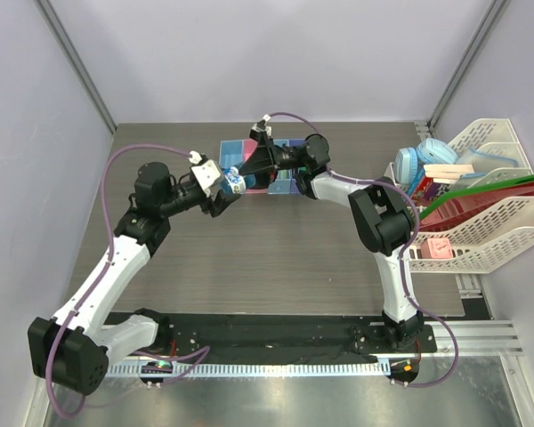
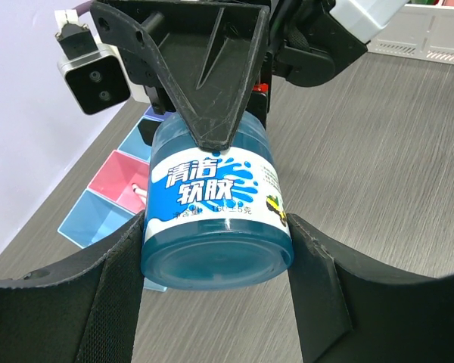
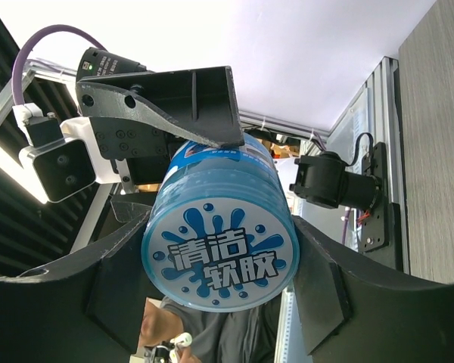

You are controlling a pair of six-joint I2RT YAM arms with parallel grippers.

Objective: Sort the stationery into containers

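A blue jar (image 1: 236, 181) with a white label is held in the air between both grippers, above the table. In the left wrist view, the label of the jar (image 2: 212, 189) and its clear teal end face the camera, between the fingers of my left gripper. My right gripper is shut on the other end of the jar (image 3: 219, 253), whose printed lid shows in the right wrist view. Behind the jar stands a row of coloured compartments, blue (image 1: 231, 152) and pink (image 2: 121, 178); small white items lie in the pink one.
At the right, white baskets (image 1: 489, 249) hold books, folders, a blue round item (image 1: 406, 165) and a pink block (image 1: 437, 248). Bare table (image 1: 267, 267) spreads in front of the grippers.
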